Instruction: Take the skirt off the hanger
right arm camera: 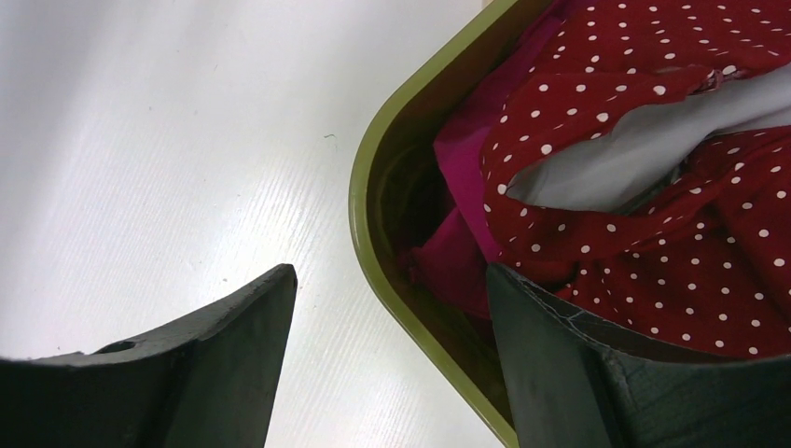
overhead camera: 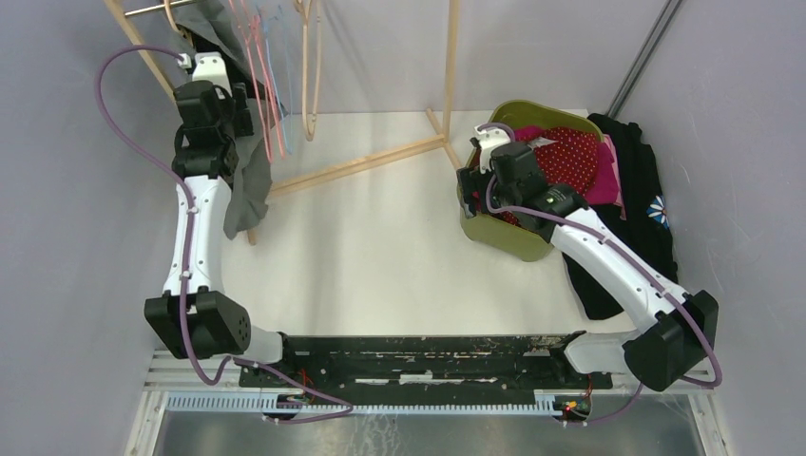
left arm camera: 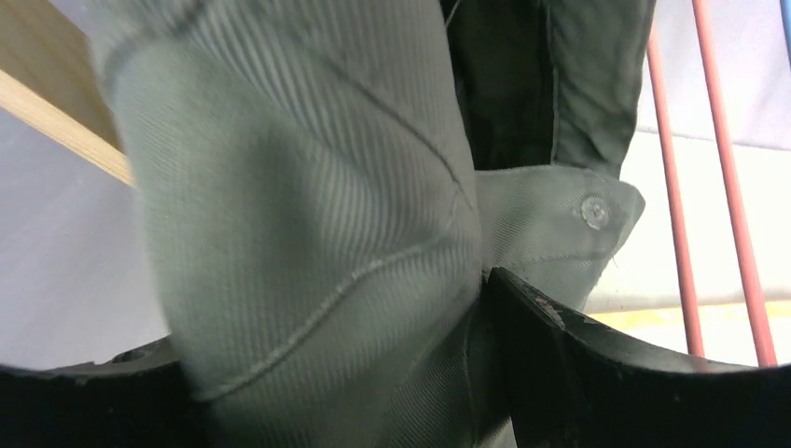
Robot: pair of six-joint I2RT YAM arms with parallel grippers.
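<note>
The grey skirt (overhead camera: 251, 185) hangs at the rack's left end, in a narrow drop beside my left arm. My left gripper (overhead camera: 242, 106) is at its upper part. In the left wrist view, the grey cloth (left arm camera: 326, 215) bulges up between widely parted fingers, and a snap button shows on a flap. A wooden hanger hook (overhead camera: 171, 15) sits on the rod above; the rest of that hanger is hidden. My right gripper (overhead camera: 466, 190) stands open at the green basket's left rim, its fingers (right arm camera: 233, 345) empty.
Pink and blue hangers (overhead camera: 269, 95) and a wooden hanger (overhead camera: 311, 85) dangle close to the skirt's right. The green basket (overhead camera: 513, 239) holds red dotted and magenta clothes. Black clothing (overhead camera: 642, 199) lies at the right. The table's middle (overhead camera: 380, 237) is bare.
</note>
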